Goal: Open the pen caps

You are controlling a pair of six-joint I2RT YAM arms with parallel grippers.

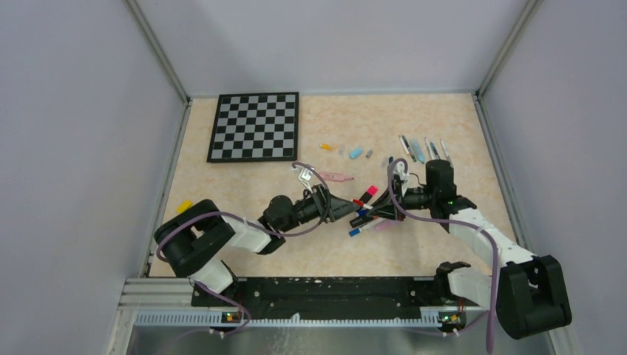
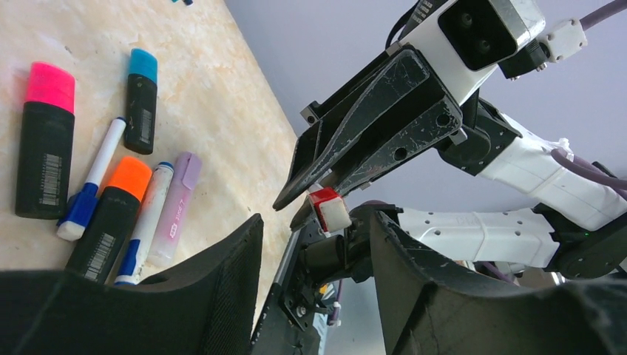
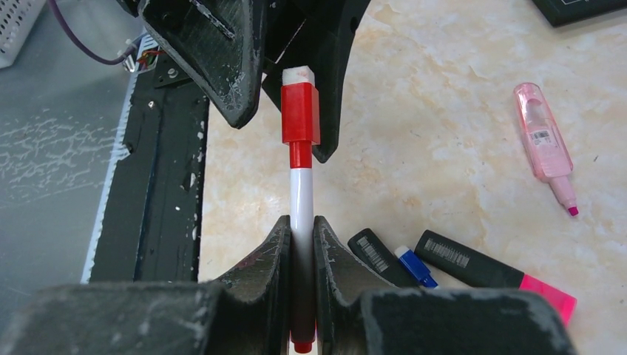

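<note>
My right gripper is shut on the white barrel of a marker with a red cap [image 3: 300,112] and a pale tip block on the cap's end. The capped end points toward my left gripper, whose fingers stand apart, one on each side of that end in the left wrist view. I cannot tell whether either finger touches the cap. From above, the two grippers [image 1: 370,210] meet nearly head-on over the table's middle, and the red cap shows between them.
Below lie several capped pens: a pink-capped highlighter [image 2: 46,140], a blue-capped one [image 2: 141,101], an orange-capped one [image 2: 111,222] and thin markers. A pink pen [image 3: 545,137] lies without a cap. Loose caps [image 1: 356,152], a row of pens [image 1: 418,150] and a chessboard [image 1: 255,127] are farther back.
</note>
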